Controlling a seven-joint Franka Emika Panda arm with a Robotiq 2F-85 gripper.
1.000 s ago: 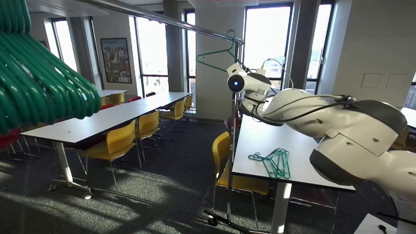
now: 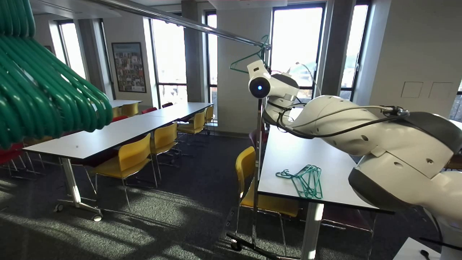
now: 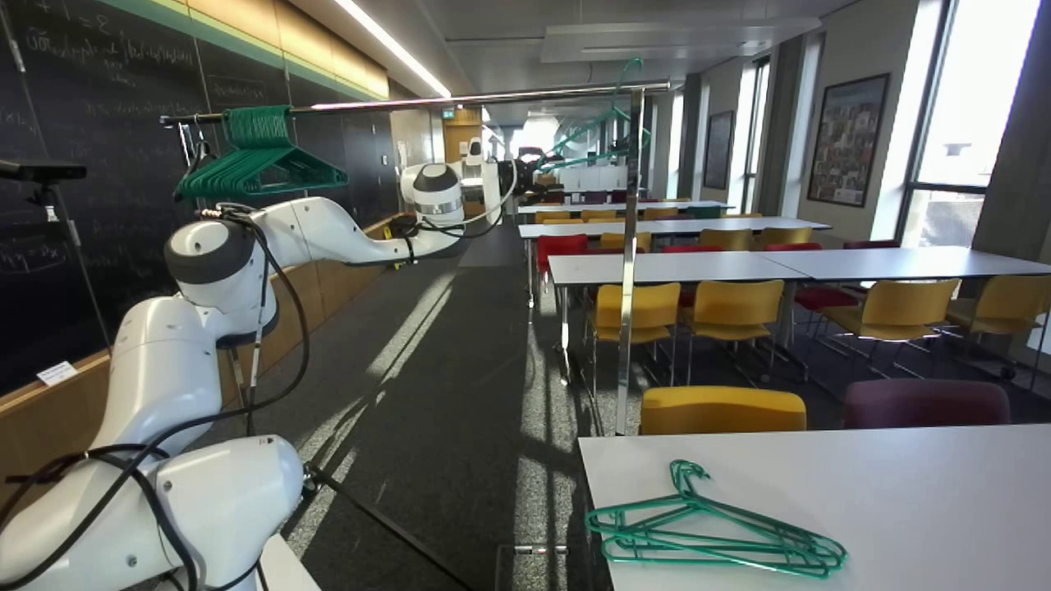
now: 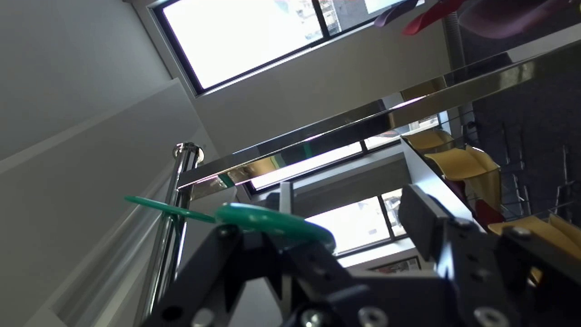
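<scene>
A single green hanger (image 3: 591, 133) rests on my gripper, its hook raised above the end of the rail (image 3: 493, 98), beside the upright post. In exterior view 2 my gripper (image 3: 537, 167) is at the hanger's lower corner. Seen from the wrist, the green hanger (image 4: 278, 222) lies across the left-hand finger, its near end reaching a little into the gap. My gripper has a modest gap between its fingers, so it is part open. In exterior view 1 the arm's wrist hides the fingers and part of that hanger (image 2: 247, 58).
A packed row of green hangers (image 3: 261, 162) hangs at the rail's other end. Several loose hangers (image 3: 714, 532) lie on the near table (image 3: 936, 492). The metal post (image 3: 627, 295) stands close to the gripper. Rail between the packed row and the single hanger is bare.
In exterior view 1 my wrist has risen and shifted slightly left. The single hanger has moved right, closer to the post.
</scene>
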